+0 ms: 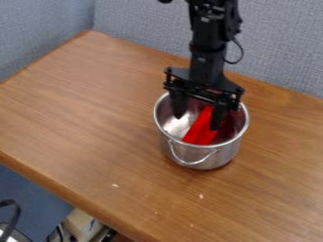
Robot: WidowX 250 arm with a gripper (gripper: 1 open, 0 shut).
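Note:
A steel pot (190, 157) with a wire handle stands on the wooden table (89, 104). A red object (202, 130) lies inside it, slanting toward the front. The black gripper (199, 106) reaches down from above into the pot, its fingers at or inside the rim around the red object's upper part. Whether it grips the object is unclear.
The table is clear left and right of the pot. A grey padded wall runs behind it. At the lower left the table ends, with cables and other items below the edge.

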